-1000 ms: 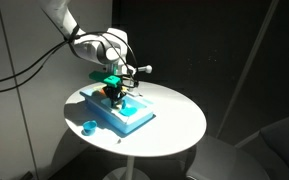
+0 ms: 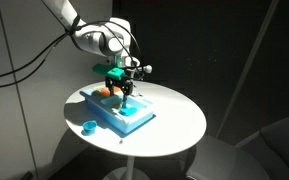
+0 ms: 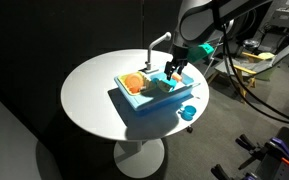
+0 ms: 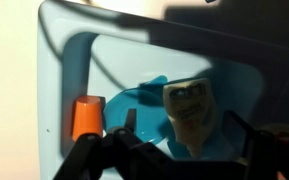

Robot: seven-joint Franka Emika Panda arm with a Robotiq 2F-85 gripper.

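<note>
My gripper is over a light-blue tub [image 4: 50,85], fingers parted. Between its fingers in the wrist view lies a cream item with printing [image 4: 189,105], seen from above; no contact with the fingers shows. Beside it is a bright blue dish [image 4: 134,104], partly under the item. An orange cup [image 4: 87,116] lies near the tub's left wall. From outside, the gripper [image 2: 124,99] points down into the tub [image 2: 102,113], and in exterior view 2 the gripper [image 3: 171,76] is above its far right part. The arm's shadow darkens the tub's right side.
A small blue cup [image 2: 89,128] stands on the round white table [image 2: 174,125] outside the tub. Behind the tub rises a white tap [image 3: 165,44]. Much of the tabletop away from the tub is bare. Black cables loop beside the arm.
Over the last second my arm and gripper have risen a little and shifted slightly to the right in exterior view 1. The tub and the blue cup have stayed put.
</note>
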